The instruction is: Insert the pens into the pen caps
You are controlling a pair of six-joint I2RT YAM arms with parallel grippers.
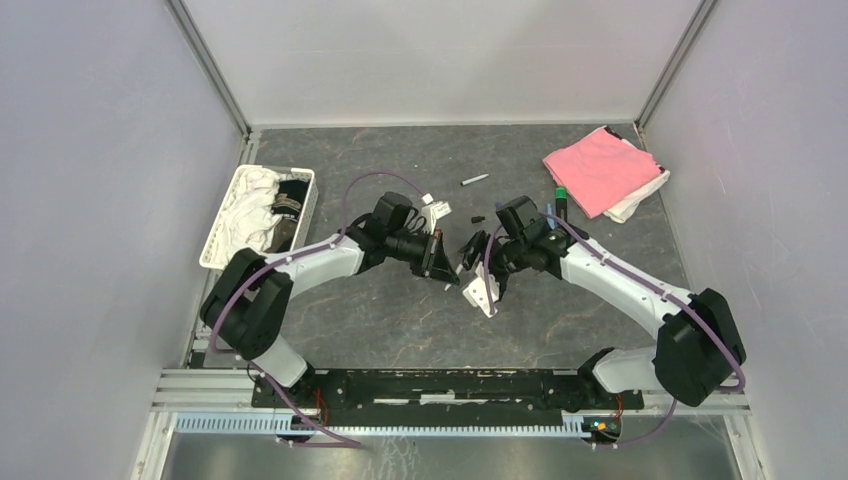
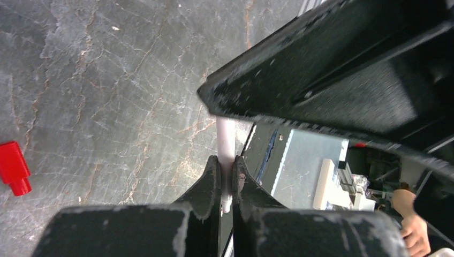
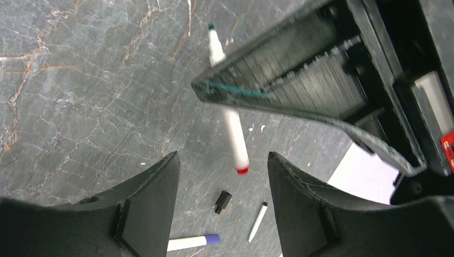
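Observation:
My left gripper is shut on a white pen (image 2: 225, 136), held upright between its fingertips in the left wrist view. A red cap (image 2: 13, 166) lies on the table there. My right gripper is open; a white pen with a red end (image 3: 234, 136) shows beyond its fingers, partly hidden by the left gripper's dark body. In the top view the two grippers face each other closely over the middle of the table.
A black cap (image 3: 223, 201), a blue-ended pen (image 3: 187, 242) and a thin white pen (image 3: 258, 220) lie around. A basket of cloths (image 1: 208, 245) stands left, folded pink towels (image 1: 595, 170) at back right.

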